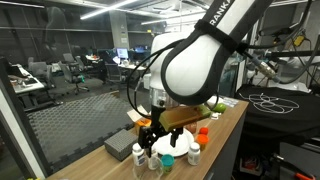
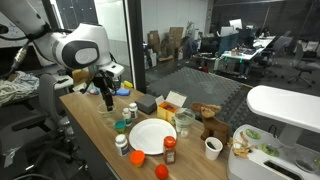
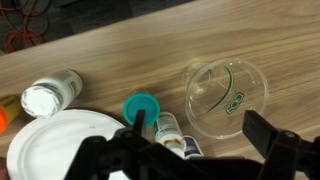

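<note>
My open gripper hangs above the table, with nothing held between its fingers. In the wrist view a clear round container (image 3: 228,98) stands up and to the right of the gap. A teal-topped item (image 3: 141,106) lies further left, with a slim white-capped bottle (image 3: 168,130) beside it. The white plate (image 3: 66,148) fills the lower left, next to a white-lidded bottle (image 3: 52,93). From the second exterior view, the gripper (image 2: 108,98) is over the far-left end of the table, left of the plate (image 2: 152,133).
Around the plate stand an orange item (image 2: 138,158), a red one (image 2: 162,172) and a red bottle (image 2: 169,150). Beyond are a yellow box (image 2: 176,100), a brown animal figure (image 2: 215,125) and a white cup (image 2: 213,148). Bare wood (image 3: 150,55) shows along the table edge.
</note>
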